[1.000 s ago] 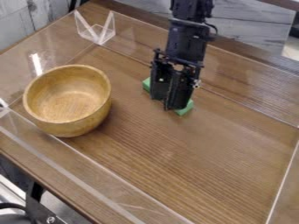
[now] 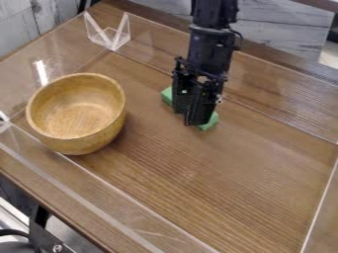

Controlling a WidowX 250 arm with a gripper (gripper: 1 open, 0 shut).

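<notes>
A black robot arm reaches down from the top centre to the gripper (image 2: 199,107), whose fingers are over a green block (image 2: 208,123). The block lies on the wooden table (image 2: 199,188), partly hidden behind the gripper, showing at both sides of it. Whether the fingers are open or closed on the block is too unclear to tell.
A wooden bowl (image 2: 75,109) sits to the left of the block. A clear, angular plastic object (image 2: 110,30) stands at the top left. The front and right of the table are bare.
Compared with about a second ago, the gripper and arm have shifted slightly, with the gripper now slightly lower over the green block. The bowl has not moved.
</notes>
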